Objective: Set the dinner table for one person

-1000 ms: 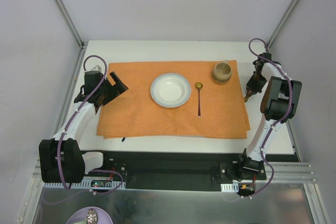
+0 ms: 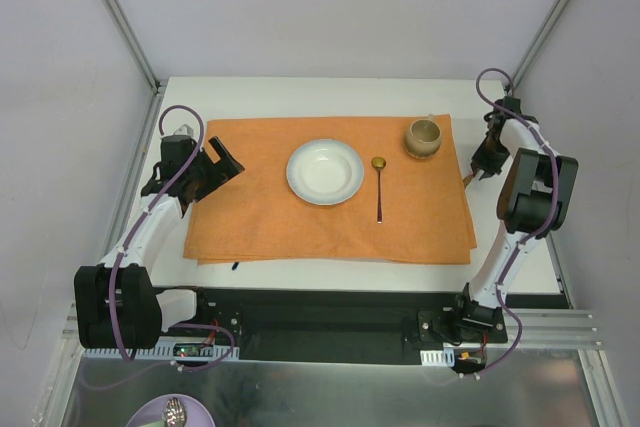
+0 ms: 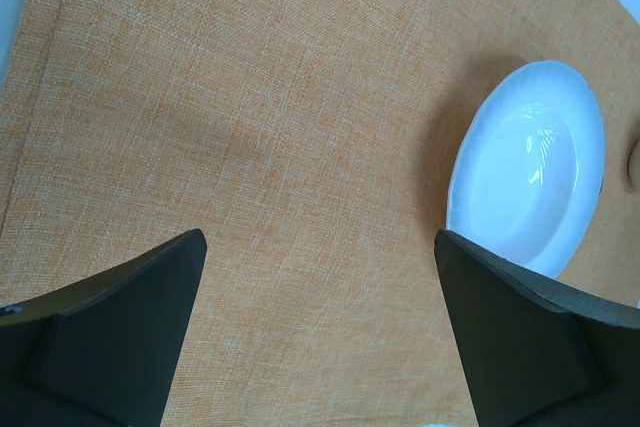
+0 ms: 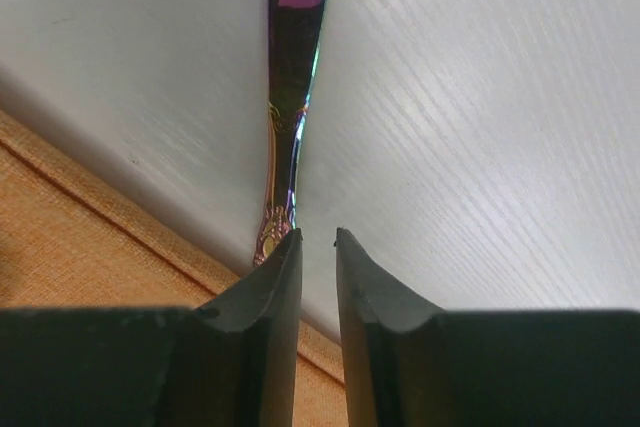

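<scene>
An orange placemat [image 2: 270, 207] carries a white plate [image 2: 325, 172], a gold spoon [image 2: 379, 187] to its right and a beige mug [image 2: 423, 138]. My left gripper [image 2: 223, 163] hangs open over the mat's left part, empty; the plate [image 3: 526, 169] shows in the left wrist view. My right gripper [image 2: 480, 171] is at the mat's right edge. In the right wrist view, a shiny metal utensil [image 4: 290, 57] lies on the white table along the mat's edge, its end beside the fingertips of my part-open right gripper, with nothing visible between them.
A purple bowl [image 2: 150, 414] with utensils sits below the table at the bottom. The white table [image 2: 320, 97] is clear along the back. Walls and rails border both sides.
My right gripper has shifted slightly up from the end of the utensil at the mat's edge. Its fingers closed without catching the utensil, which still lies on the white table. The left arm and the things on the mat are unchanged.
</scene>
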